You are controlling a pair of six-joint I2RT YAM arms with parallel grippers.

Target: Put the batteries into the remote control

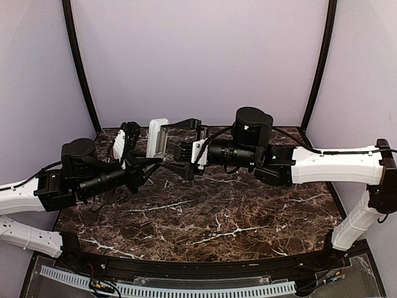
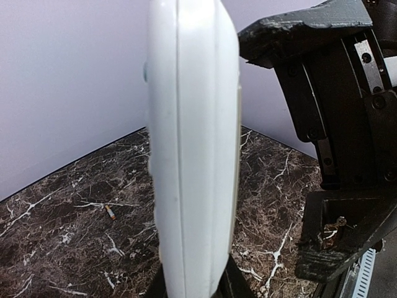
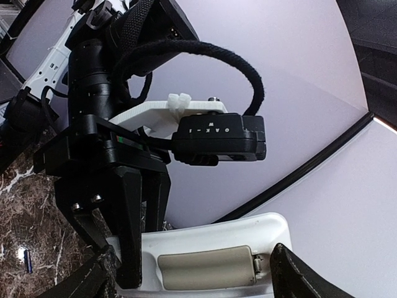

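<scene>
The white remote control [image 1: 158, 133] stands nearly upright above the table, with my left gripper [image 1: 149, 164] shut on its lower end. The left wrist view shows the remote [image 2: 192, 149] edge-on. Its open back faces my right gripper [image 1: 165, 146], which is open, one finger near the upper end and the other near the lower. In the right wrist view, a grey cylindrical battery [image 3: 208, 268] lies in the compartment of the remote [image 3: 211, 234], between the spread fingers. Whether the fingertips touch the remote cannot be told.
A small dark blue piece, possibly a battery [image 3: 28, 261], lies on the marble table [image 1: 205, 211]. The left wrist view shows a small orange-and-white piece [image 2: 110, 212] on the table. Most of the front tabletop is clear.
</scene>
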